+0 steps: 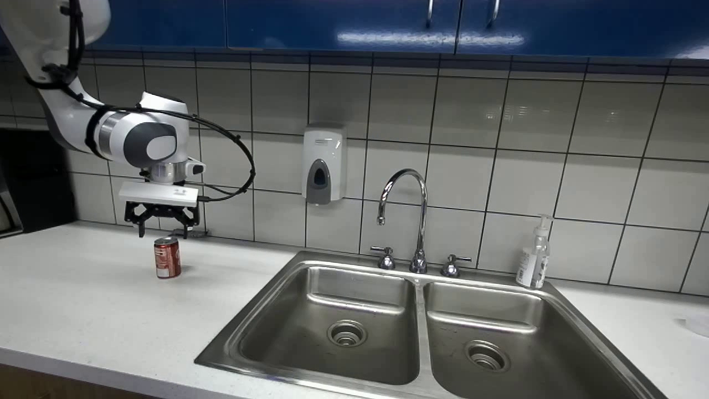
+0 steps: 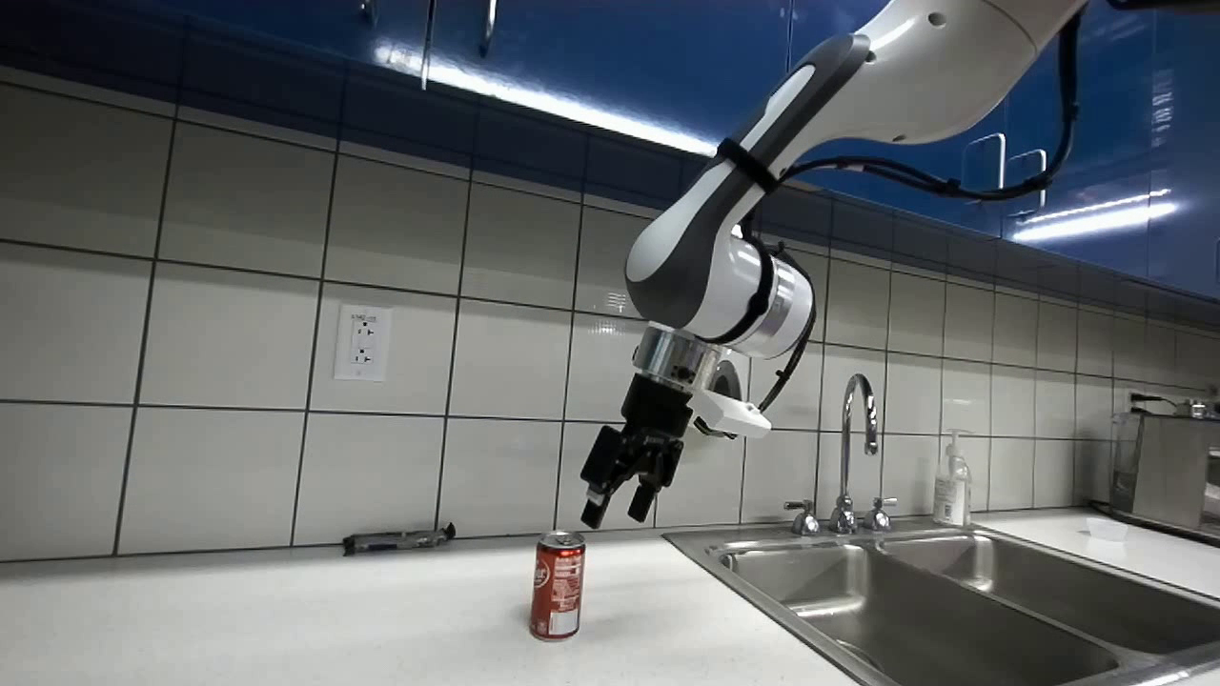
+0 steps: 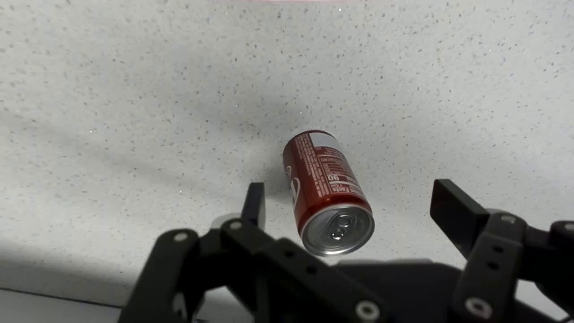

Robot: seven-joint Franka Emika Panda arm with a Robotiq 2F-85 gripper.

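Note:
A small red soda can (image 1: 167, 258) with a silver top stands upright on the white counter, left of the sink. My gripper (image 1: 163, 235) hangs above it, pointing down, its two black fingers spread wide. From the other side, the gripper (image 2: 619, 514) appears higher than the can (image 2: 558, 585) and a little to its right, not touching it. In the wrist view the can (image 3: 329, 194) lies within the span of the open gripper, closer to the left finger. Nothing is held.
A double steel sink (image 1: 423, 326) with a tall faucet (image 1: 423, 219) takes up the counter to the right. A pump bottle (image 1: 533, 256) stands behind it. A dark flat object (image 2: 397, 539) lies by the tiled wall. Around the can the counter is clear.

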